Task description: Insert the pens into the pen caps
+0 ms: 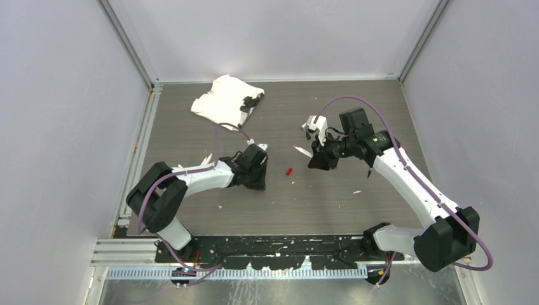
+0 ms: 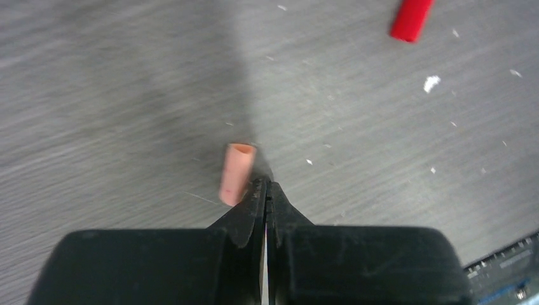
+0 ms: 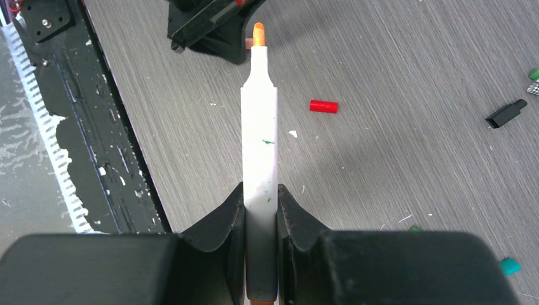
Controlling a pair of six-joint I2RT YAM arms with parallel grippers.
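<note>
My right gripper is shut on a white pen (image 3: 259, 127), whose bare orange tip (image 3: 259, 34) points away from the fingers. In the top view that same pen (image 1: 302, 151) slants up toward the left. A small hollow pinkish-orange cap (image 2: 238, 173) lies on the table in the left wrist view. Just to its right are the tips of my left gripper, shut with nothing visible between them. The left arm hides this cap from above. To the right of the left gripper, a red cap (image 1: 289, 171) lies on the table.
A black cap (image 3: 506, 114) and a teal cap (image 3: 510, 265) lie farther off. White pens (image 1: 206, 160) rest behind the left forearm. A white cloth (image 1: 224, 101) lies at the back. Paint flecks dot the otherwise bare middle.
</note>
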